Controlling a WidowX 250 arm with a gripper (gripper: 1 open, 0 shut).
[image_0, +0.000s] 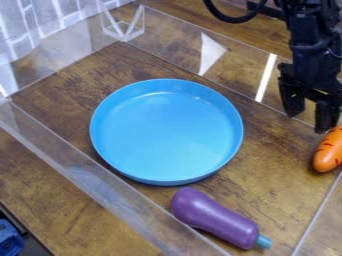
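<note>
My black gripper (307, 105) hangs at the upper right of the camera view, open, with its fingers pointing down. Just below and to the right of it lies an orange carrot (327, 150), partly cut off by the right edge. A blue plate (166, 130) lies in the middle. A purple eggplant-like toy (214, 217) with a light blue end lies at the bottom, below and right of the plate.
Clear plastic walls (60, 165) border the wooden work surface. The wood left of the plate and between plate and carrot is bare.
</note>
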